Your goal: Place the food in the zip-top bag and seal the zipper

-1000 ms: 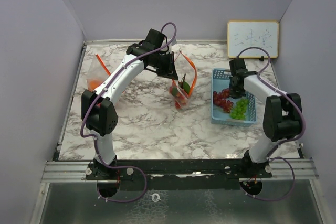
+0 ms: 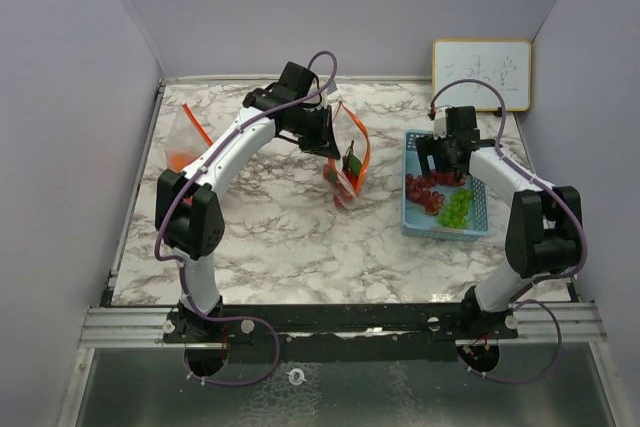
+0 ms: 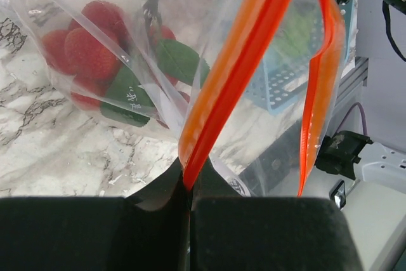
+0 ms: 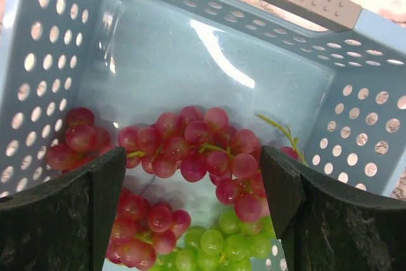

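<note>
A clear zip top bag (image 2: 347, 165) with an orange zipper stands upright and gaping left of the basket. Strawberries (image 3: 85, 49) and dark green leafy pieces (image 3: 130, 96) lie in its bottom. My left gripper is shut on the orange zipper edge (image 3: 222, 87) of the bag. Over the basket, my right gripper stands open above the red grapes (image 4: 184, 141), with nothing held. Its fingers (image 4: 330, 214) hide part of the fruit below. The green grapes (image 2: 456, 209) lie toward the basket's front.
The blue perforated basket (image 2: 409, 147) holds the grapes; its walls rise around my right gripper. A second orange-edged bag (image 2: 186, 137) lies at far left, behind the left arm. A whiteboard (image 2: 482, 67) lies at the back right. The front middle of the table is bare.
The right gripper was shut a second ago, over the basket; it is now open and sits a little nearer the back. The left arm and bag barely shifted.
</note>
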